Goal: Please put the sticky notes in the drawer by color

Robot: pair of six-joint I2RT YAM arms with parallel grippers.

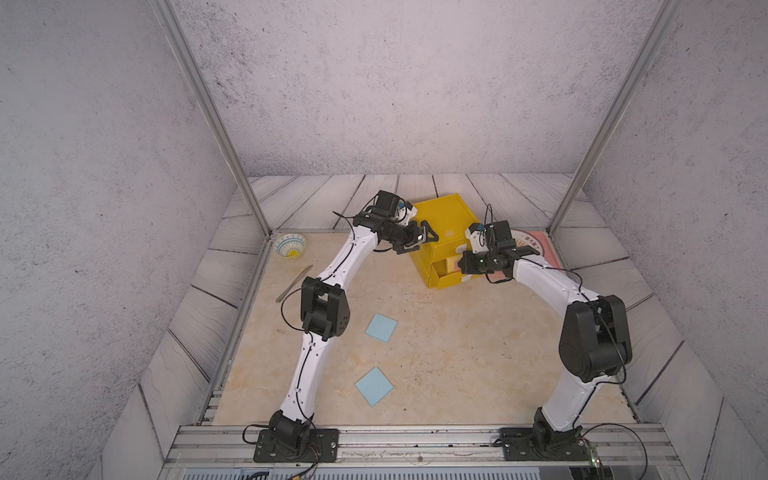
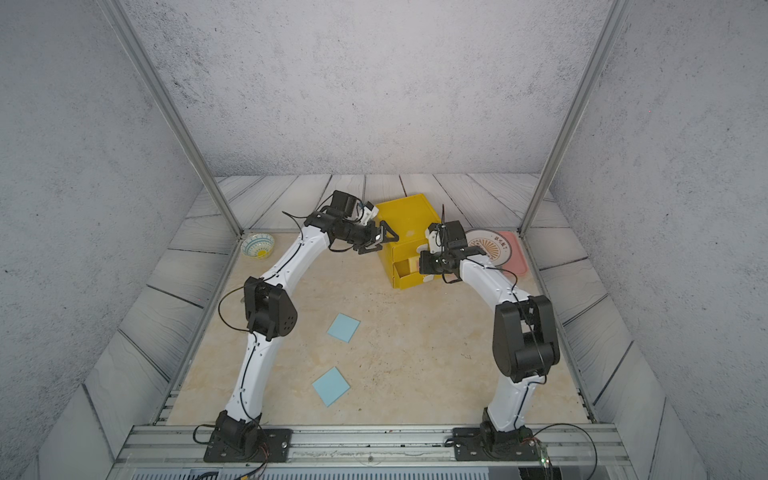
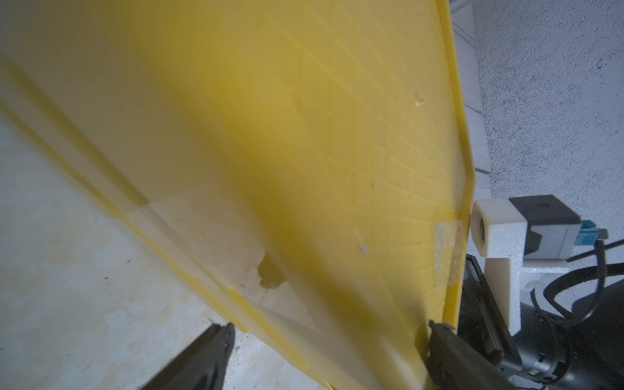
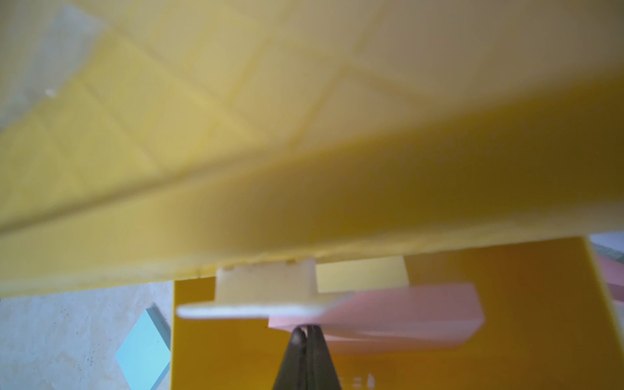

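Observation:
A yellow drawer box (image 1: 444,220) stands at the back, its lower drawer (image 1: 444,281) pulled out. Inside that drawer, the right wrist view shows a pink pad of sticky notes (image 4: 403,312) and a yellow pad (image 4: 364,274). Two blue pads lie on the table, a farther blue pad (image 1: 381,327) and a nearer blue pad (image 1: 374,386). My left gripper is part open around a top corner edge of the box. Over the open drawer, my right gripper is shut, close to the pink pad, with nothing showing between its fingers.
A patterned bowl (image 1: 289,245) and a thin stick (image 1: 294,284) lie at the left. A round plate (image 2: 489,246) on a pink mat is at the right behind my right arm. The front and middle right of the table are clear.

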